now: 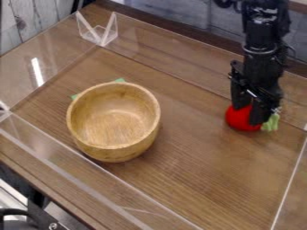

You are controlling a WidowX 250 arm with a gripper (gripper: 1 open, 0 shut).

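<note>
My gripper (249, 106) is at the right of the camera view, pointing down over a red round object (240, 118), its dark fingers around and in front of it. A small light-green piece (270, 120) shows just right of the red object. Whether the fingers are closed on the red object is hard to tell.
A large wooden bowl (114, 117) sits on the wooden table (156, 180) at left, with a small green item partly behind it. A clear V-shaped acrylic piece (93, 27) is near the back left. The middle and front of the table are clear.
</note>
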